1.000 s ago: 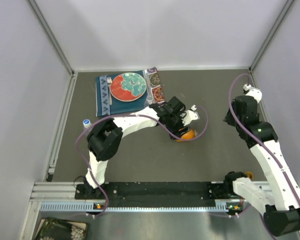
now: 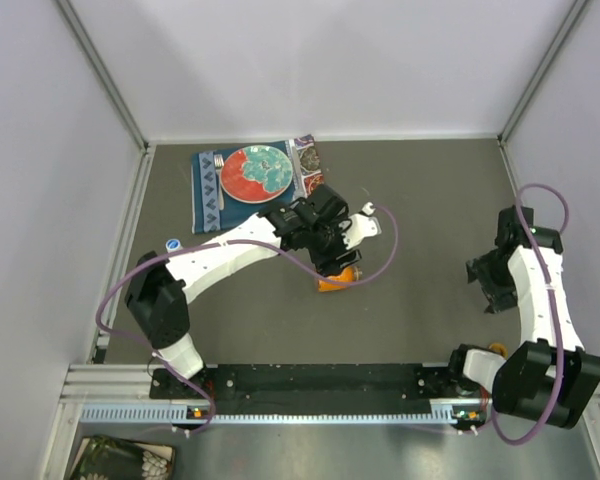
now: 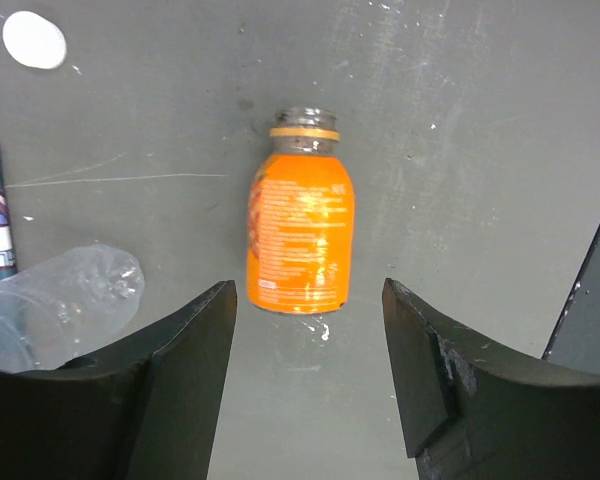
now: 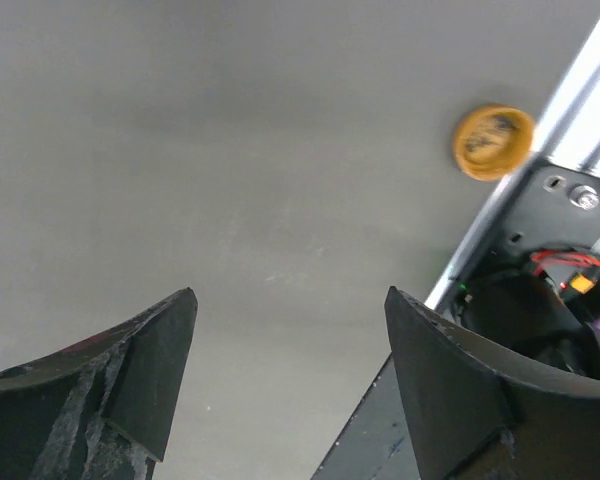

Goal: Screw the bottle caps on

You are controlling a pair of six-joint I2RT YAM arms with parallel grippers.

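An orange-labelled bottle with an open dark neck lies on the grey table, partly under my left gripper in the top view. In the left wrist view, that gripper's open fingers frame it from below, nothing between them. A clear plastic bottle lies beside it, and a white round disc lies farther back. My right gripper stands open at the table's right side, above an orange cap near the front right edge.
A blue placemat with a red-and-teal plate and cutlery lies at the back left. A small blue-and-white item sits at the left. The middle right of the table is clear; metal rails border the front edge.
My left arm has shifted leftward over the orange bottle. My right arm has moved down and toward the front, nearer the orange cap.
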